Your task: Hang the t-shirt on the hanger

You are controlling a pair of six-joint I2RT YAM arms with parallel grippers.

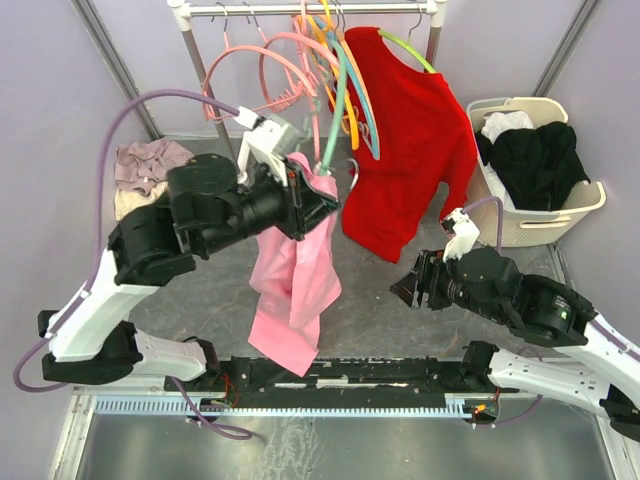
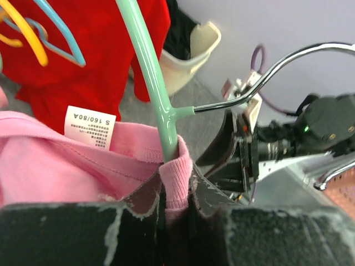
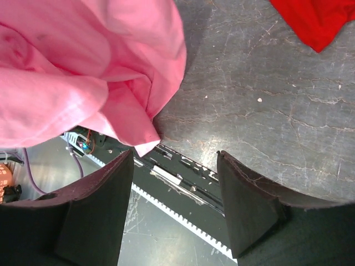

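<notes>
Pinched in my left gripper is the neckline of the pink t-shirt (image 1: 298, 275), together with the lower end of a green hanger (image 2: 147, 66) that runs into the shirt's neck. The hanger's metal hook (image 2: 277, 69) points off to the right in the left wrist view. Below the grip the shirt hangs loose, its white size tag (image 2: 90, 127) showing at the collar. How far the hanger reaches inside the cloth is hidden. Over at the right, my right gripper has its fingers apart with nothing between them, clear of the pink cloth.
On the rail (image 1: 300, 10) hang pink, yellow and blue hangers, close to the lifted green one, plus a red garment (image 1: 400, 140). A beige basket (image 1: 530, 225) of clothes stands at the right. Folded clothes (image 1: 150, 165) lie at the back left. Open floor surrounds my right gripper.
</notes>
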